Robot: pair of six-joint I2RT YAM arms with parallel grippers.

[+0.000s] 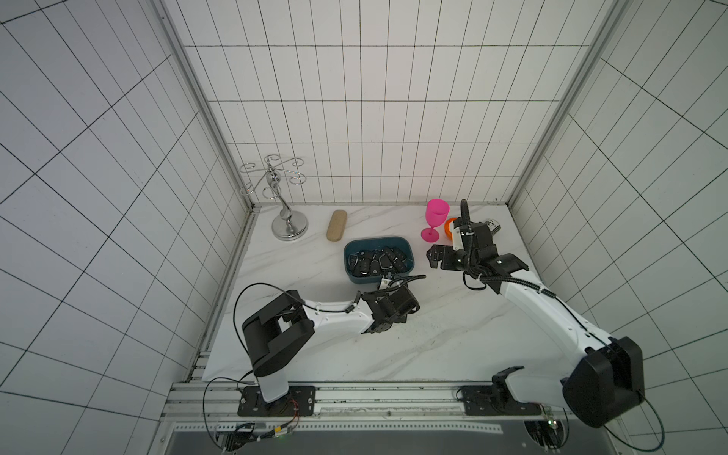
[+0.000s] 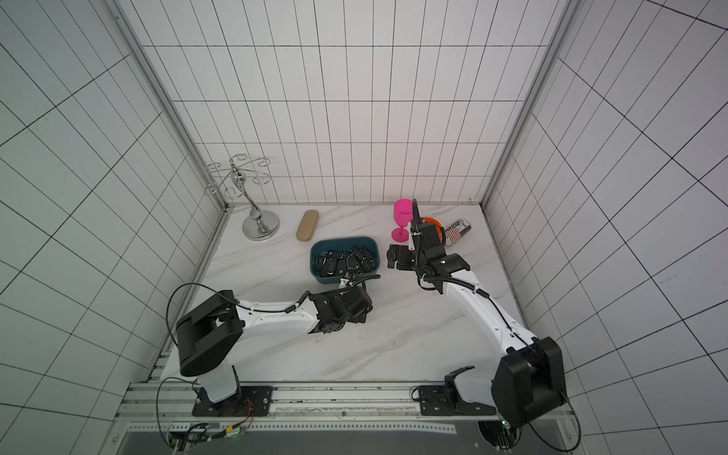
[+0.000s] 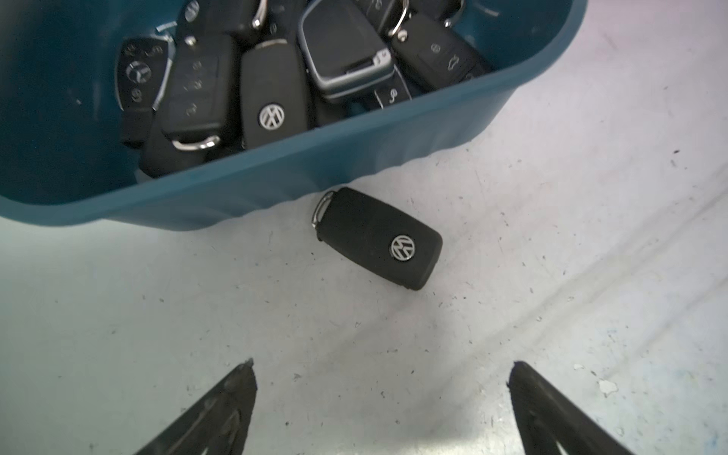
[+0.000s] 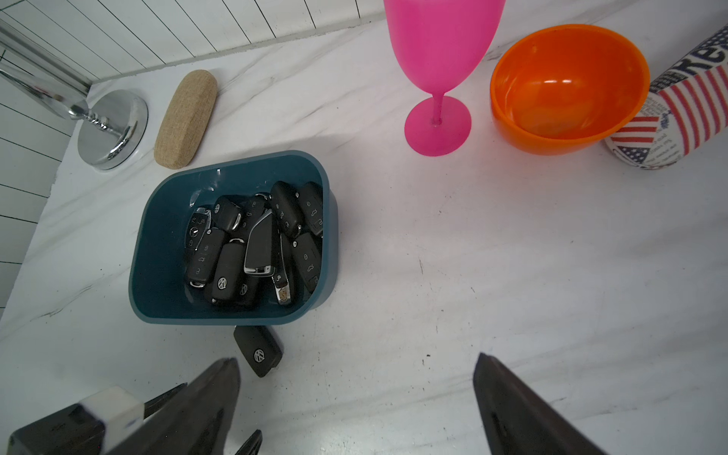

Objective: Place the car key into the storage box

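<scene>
A black VW car key (image 3: pixel 371 231) (image 4: pixel 258 349) lies on the table against the outside of the front wall of the teal storage box (image 3: pixel 318 159) (image 4: pixel 326 250), which holds many black keys. My left gripper is open, its fingers in front of the loose key with nothing between them; in the top views it sits just in front of the box. My right gripper is open and empty, above the table to the box's right.
Behind stand a chrome stand (image 1: pixel 288 223), a tan oblong block (image 4: pixel 185 117), a pink goblet (image 4: pixel 440 125), an orange bowl (image 4: pixel 568 83) and a flag-printed cylinder (image 4: pixel 682 113). The table right of the box is clear.
</scene>
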